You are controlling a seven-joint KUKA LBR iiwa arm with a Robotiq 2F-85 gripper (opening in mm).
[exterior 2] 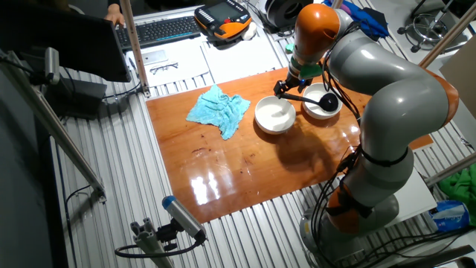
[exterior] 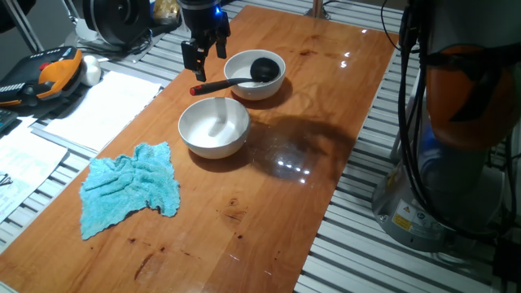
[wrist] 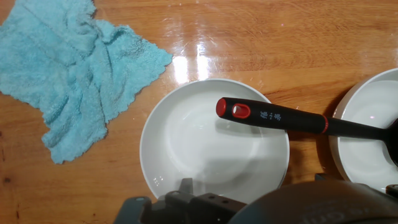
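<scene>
In exterior view 1 my gripper (exterior: pixel 211 67) hangs above the far left side of the table, its two fingers spread with nothing between them. A black ladle (exterior: pixel 264 71) with red accents has its head in the farther white bowl (exterior: pixel 277 89). The ladle's handle (wrist: pixel 280 118) sticks out over the rim toward the nearer white bowl (exterior: pixel 213 134), overlapping it in the wrist view. That nearer bowl looks empty. A crumpled turquoise cloth (exterior: pixel 130 187) lies flat to its left. In the wrist view only dark gripper parts show at the bottom edge, hiding some of the nearer bowl.
The wooden table (exterior: pixel 269 236) is clear toward its front and right side. Beyond its left edge are papers (exterior: pixel 106 110) and an orange-black device (exterior: pixel 41 77). The arm's base (exterior: pixel 419 216) stands past the right edge.
</scene>
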